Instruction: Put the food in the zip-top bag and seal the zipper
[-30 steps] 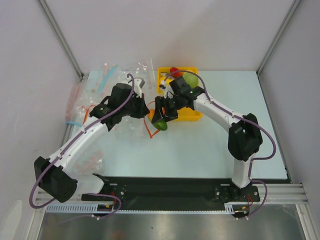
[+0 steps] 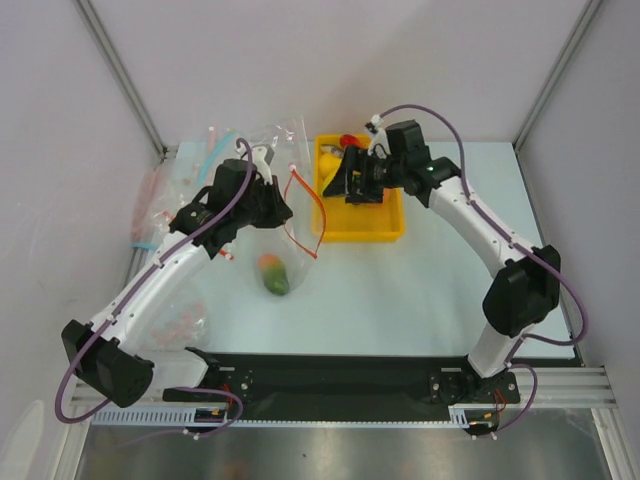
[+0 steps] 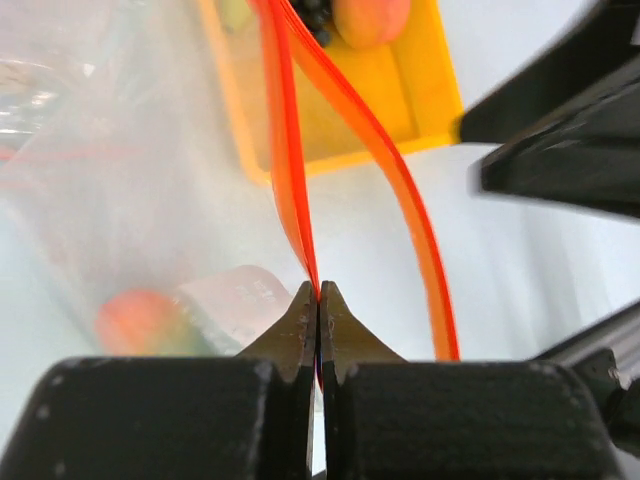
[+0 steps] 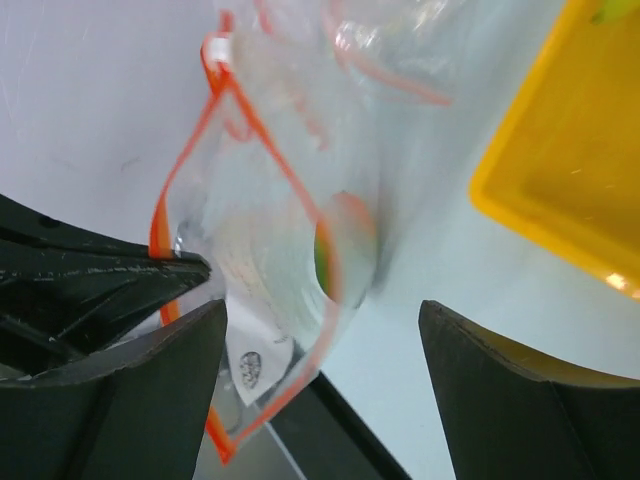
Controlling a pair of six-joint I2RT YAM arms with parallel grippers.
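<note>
The clear zip top bag (image 2: 255, 240) with orange-red zipper edges stands with its mouth spread on the table. Inside it lies a mango (image 2: 272, 275), green and orange, seen through the film; it also shows in the right wrist view as a mango (image 4: 350, 230). One zipper edge runs between the fingertips of my left gripper, which is shut on it. In the top view my right gripper (image 2: 348, 185) is over the yellow tray, right of the bag mouth. Its fingers (image 4: 150, 390) are spread apart with nothing between them.
The yellow tray (image 2: 365, 236) holds several foods, including a red one (image 2: 348, 141) and a yellow one (image 2: 328, 165). More clear bags (image 2: 170, 320) lie at the left. Free table stretches across the front and right.
The mango was in the right gripper; now it lies inside the bag, farther left. My right gripper has let go and moved up and right. The left gripper has shifted slightly left.
</note>
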